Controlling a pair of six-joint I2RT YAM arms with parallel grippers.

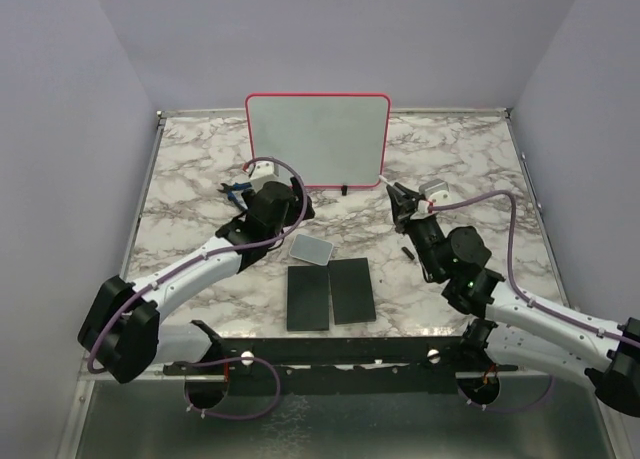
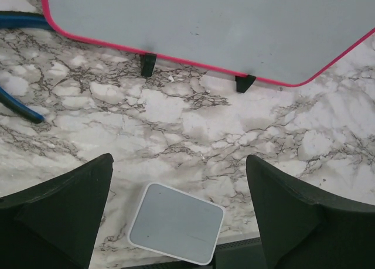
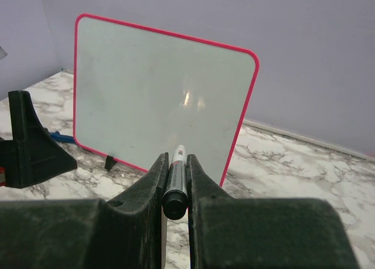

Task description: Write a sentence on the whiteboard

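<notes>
The whiteboard (image 1: 318, 139), pink-edged, stands upright at the back on dark feet; the part of its face that shows looks blank. A slim marker (image 3: 177, 184) sits between the fingers of my right gripper, its black end toward the camera and its pale end pointing at the board. In the top view that marker's white tip (image 1: 384, 180) is near the board's lower right corner, though contact cannot be told. My left gripper is open and empty, in front of the board's lower left part.
A small white-rimmed grey panel (image 1: 311, 249) lies in front of the left gripper, with black panels (image 1: 307, 299) nearer the front edge. Blue curved pieces (image 2: 20, 106) lie left of the board. One small black piece (image 1: 408, 253) rests beside my right arm. The marble tabletop (image 1: 450, 144) is clear at back right.
</notes>
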